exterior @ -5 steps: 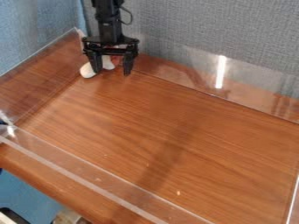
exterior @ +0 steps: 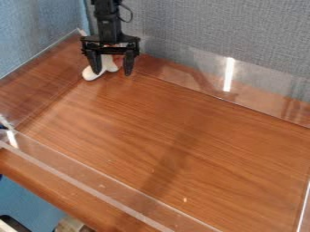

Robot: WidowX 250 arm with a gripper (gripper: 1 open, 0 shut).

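Note:
My black gripper [exterior: 111, 66] hangs in the far back corner of the wooden tray, open, its fingers pointing down around or just in front of a white object [exterior: 92, 74]. That object is small and pale and partly hidden by the gripper, so its exact shape and whether the fingers touch it are hard to tell.
The wooden floor [exterior: 182, 154] is bare across the middle and front. Clear low walls [exterior: 227, 76] edge it, with grey padded panels behind and a blue panel at the left. A dark item at the lower left corner lies outside the tray.
The gripper has shifted slightly left over the last second, further over the white object.

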